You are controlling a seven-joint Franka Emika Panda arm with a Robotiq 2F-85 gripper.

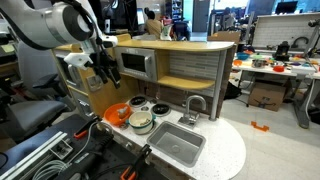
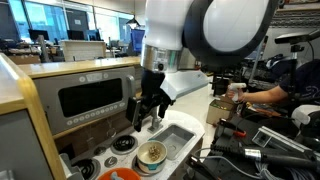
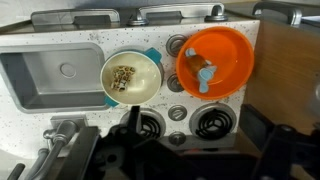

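In the wrist view my gripper shows as two dark, blurred fingers at the lower edge, spread wide apart with nothing visible between them. Below it on the counter stands a cream pot with teal handles and a spotted yellowish-brown soft toy inside. An orange bowl sits beside the pot, holding a brown and pale-blue item. From exterior view 1, the white arm hangs at the left, with the gripper well above the counter. Exterior view 2 shows the arm in front of part of the scene.
Several stove burners lie around the pot and bowl. A sink with a faucet is set in the counter. Behind the burners stands a microwave under a wooden shelf. Bare white counter extends right of the sink.
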